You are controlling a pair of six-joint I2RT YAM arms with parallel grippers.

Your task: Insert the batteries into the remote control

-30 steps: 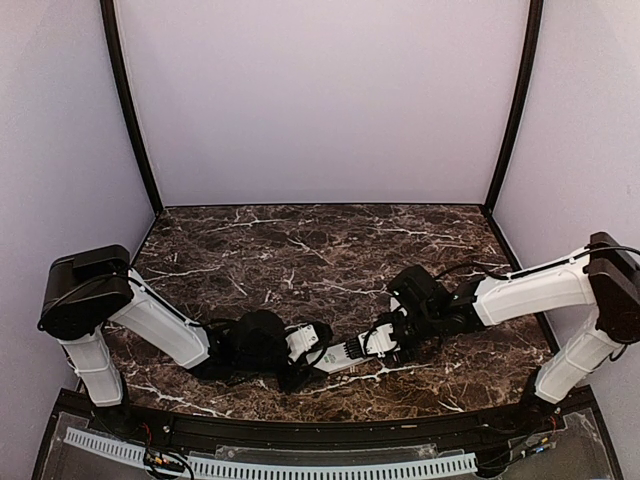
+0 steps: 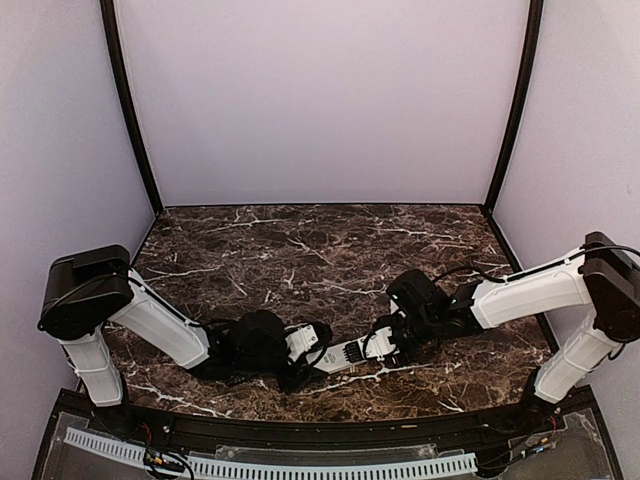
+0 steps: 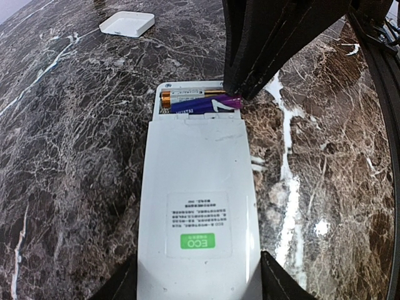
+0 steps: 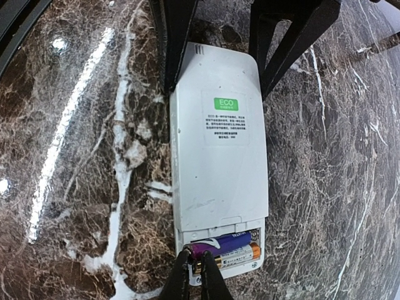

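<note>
The white remote is face down, its battery end away from my left gripper, which is shut on the remote's other end. Inside the compartment, an orange-ended battery lies along the outer edge. A purple battery slants beside it, with its purple end higher, at the side where my right gripper is. Those right fingertips are slightly parted at that purple end; whether they touch it is hard to see. In the top view the arms hide much of the remote.
A white battery cover lies on the dark marble table, beyond the remote in the left wrist view. Behind the arms, the table is clear. A slotted white strip runs along the front edge.
The right gripper has shifted very slightly in the top view. The left arm and the remote look the same.
</note>
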